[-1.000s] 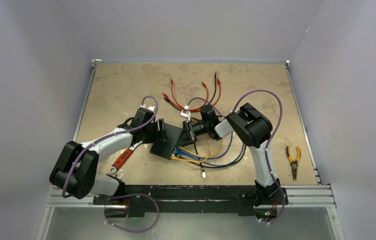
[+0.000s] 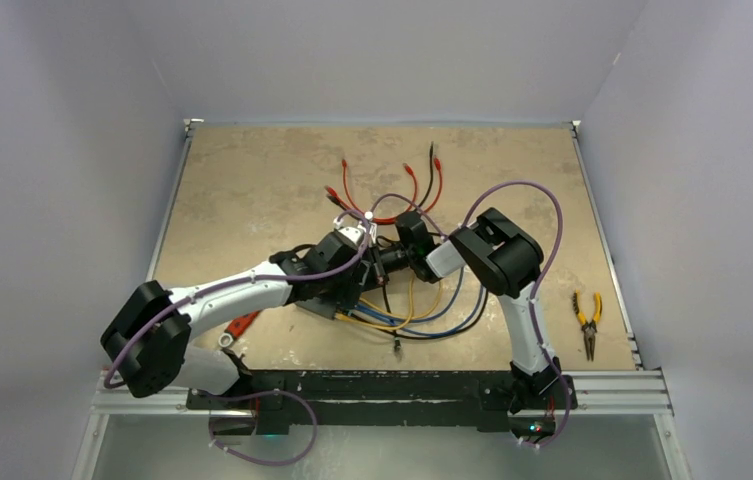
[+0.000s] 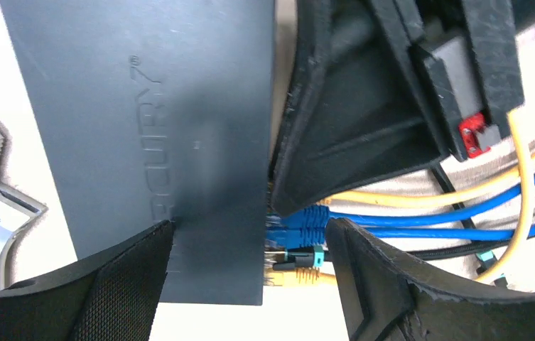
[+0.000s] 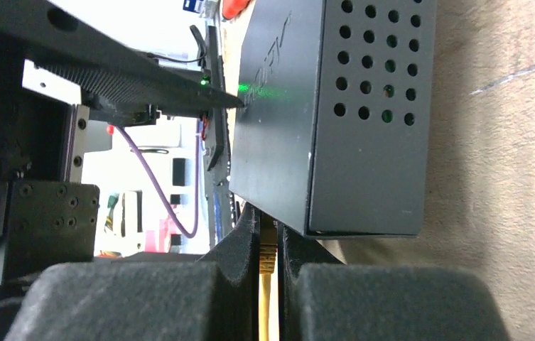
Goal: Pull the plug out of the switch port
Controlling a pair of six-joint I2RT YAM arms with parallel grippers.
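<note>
The dark flat switch (image 3: 158, 142) fills much of the left wrist view, its port edge facing right. Along that edge sit blue plugs (image 3: 307, 226), a black plug and a lower yellow plug (image 3: 296, 277). My left gripper is open above the lower port side, one finger over the switch and the other past the plugs. In the right wrist view, my right gripper is shut on a yellow plug (image 4: 268, 259) right by the switch's edge. Whether this plug is still seated in its port is hidden by the fingers.
An orange-handled wrench (image 2: 240, 328) lies left of the switch. Yellow and blue cables (image 2: 432, 325) loop out to its right. Red and black leads (image 2: 392, 200) lie behind, and yellow-handled pliers (image 2: 589, 320) far right. Both grippers are close together.
My left arm has moved right, from the switch's left side to over the switch and close to the right gripper. The right arm stays nearly still.
</note>
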